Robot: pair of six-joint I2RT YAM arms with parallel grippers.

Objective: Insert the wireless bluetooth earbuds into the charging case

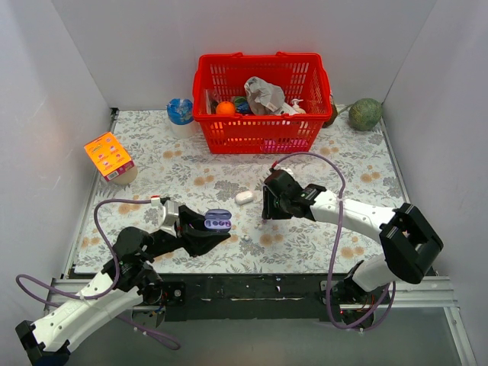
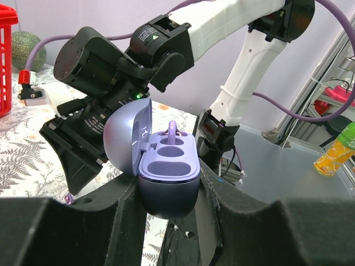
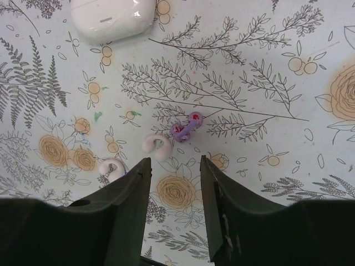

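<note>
My left gripper (image 1: 215,232) is shut on the purple charging case (image 2: 168,172), held up off the table with its lid (image 2: 128,133) raised. The case's slots face upward in the left wrist view. A purple loop (image 2: 172,132), seemingly an earbud, stands at the far slot; how deep it sits I cannot tell. Another purple earbud (image 3: 187,126), two round ends joined by a bridge, lies on the patterned cloth. My right gripper points down over it, open, with nothing between its fingers; the earbud appears just beyond the fingertips.
One pale pink earbud lies close to the purple one, the other pale earbud (image 3: 112,169) further left. A white case (image 1: 244,197) rests nearby. The red basket (image 1: 259,136) stands at the back, an orange box (image 1: 110,157) at the left.
</note>
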